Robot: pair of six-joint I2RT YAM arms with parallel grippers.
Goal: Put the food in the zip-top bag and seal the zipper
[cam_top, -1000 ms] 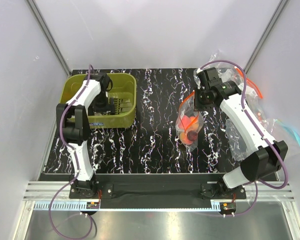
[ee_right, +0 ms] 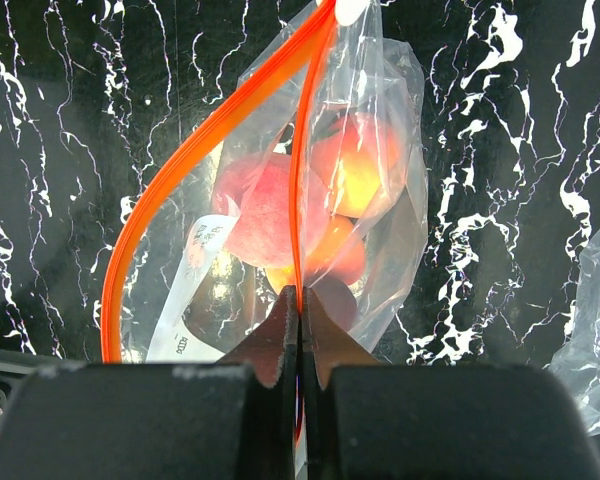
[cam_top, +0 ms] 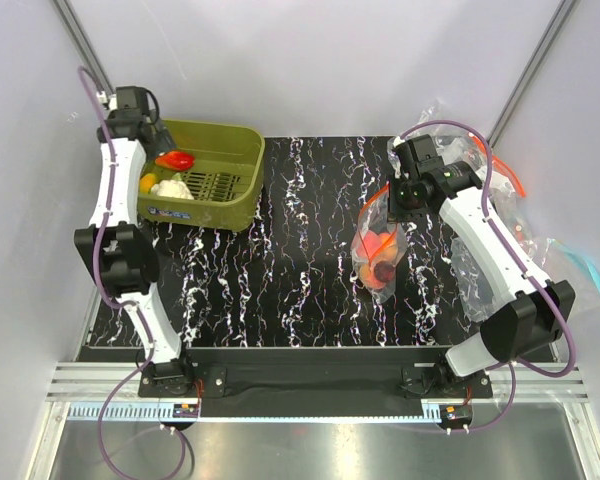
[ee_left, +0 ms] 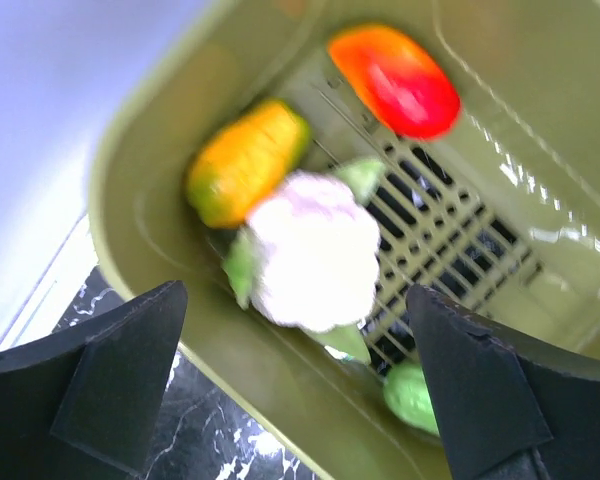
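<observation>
My left gripper is open above the green bin (cam_top: 242, 160), nothing between its fingers. In the left wrist view the bin holds a white cauliflower (ee_left: 320, 250), a yellow-orange vegetable (ee_left: 248, 165), a red pepper (ee_left: 395, 80) and a green item (ee_left: 410, 398) partly behind a finger. A clear zip bag (cam_top: 369, 246) with orange zipper strips lies upright on the right, containing a peach-like fruit (ee_right: 358, 165), a pink fruit (ee_right: 270, 215) and a dark round one (ee_right: 332, 300). My right gripper is shut on the bag's edge, an orange strip running between its fingertips.
More clear bags (cam_top: 477, 265) lie in a heap on the far right, under and beside the right arm. Dark marbled table (cam_top: 295, 270) lies free between the bin and the held bag.
The bin has slid toward the back and slightly left. My left gripper has moved left and back, uncovering the cauliflower and red pepper. The right arm and bag are unmoved.
</observation>
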